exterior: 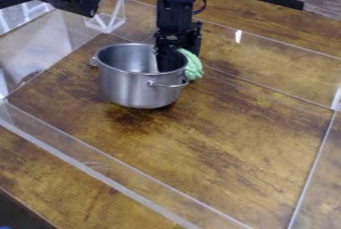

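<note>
A steel pot (134, 82) with side handles stands on the wooden table, left of centre. Just behind its right side is a pale green object (190, 66), partly hidden by the pot and the arm. My black gripper (172, 50) reaches down from the top over the pot's right rear rim, close to the green object. Its fingertips are dark and partly hidden, so I cannot make out whether anything is between them.
The wooden table (240, 153) is bare to the right and in front of the pot. Transparent edges or panels run along the left, right and near sides of the work area.
</note>
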